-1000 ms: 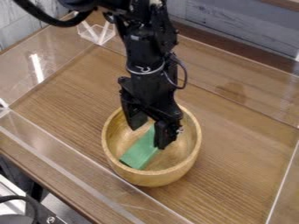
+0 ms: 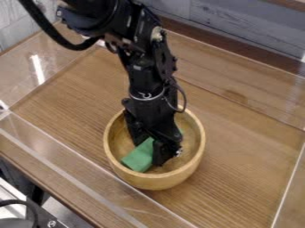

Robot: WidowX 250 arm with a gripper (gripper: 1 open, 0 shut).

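Note:
A round tan bowl [image 2: 165, 178] stands on the wooden table, and a green object [image 2: 138, 157] lies inside it toward the left. The black gripper [image 2: 148, 141] reaches down from the top into the bowl, its lower end at the green object and partly over it. It appears shut on the green object, though the dark fingertips blend together and the contact is hard to make out.
The wooden surface [image 2: 238, 116] is clear to the right and left of the bowl. A pale wall or ledge [image 2: 251, 27] runs along the back. A black cable lies at the lower left.
The gripper has moved lower into the bowl, down onto the green object, covering more of it. The bowl stands in about the same place.

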